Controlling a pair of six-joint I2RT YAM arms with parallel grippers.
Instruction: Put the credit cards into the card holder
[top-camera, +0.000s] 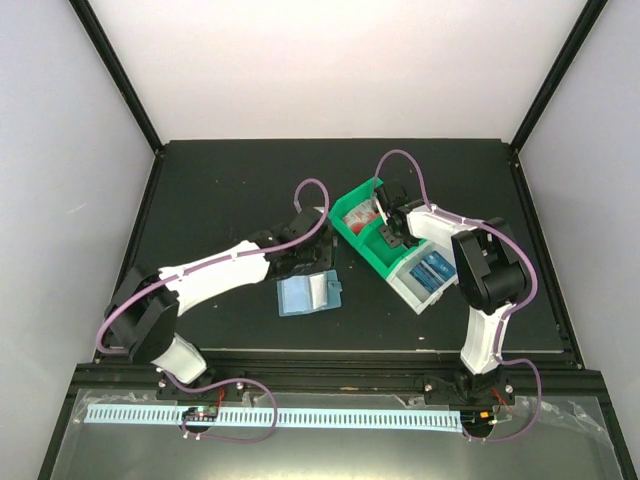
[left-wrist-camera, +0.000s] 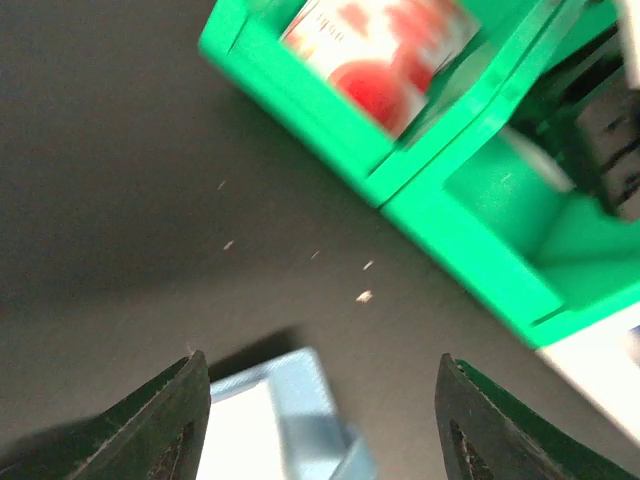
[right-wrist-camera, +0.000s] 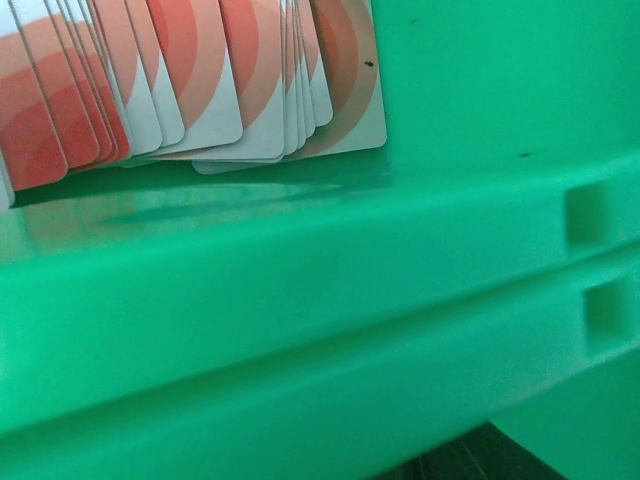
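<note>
Orange-and-white cards (right-wrist-camera: 230, 70) lie in an overlapping row in the far compartment of the green bin (top-camera: 385, 259). The pale blue card holder (top-camera: 296, 295) with a white panel is flat on the dark table, left of the bin. Above and just beyond it is my left gripper, its fingers wide apart with nothing between them; the holder shows at the bottom of the left wrist view. My right gripper (top-camera: 393, 236) reaches into the middle green compartment, close to the divider. Its fingertips are hidden in the right wrist view, so what they hold cannot be seen.
A white bin (top-camera: 408, 297) with blue cards (top-camera: 433, 271) joins the green one at its near right end. Small specks (left-wrist-camera: 364, 297) dot the table between holder and bin. Bare table lies to the left and back.
</note>
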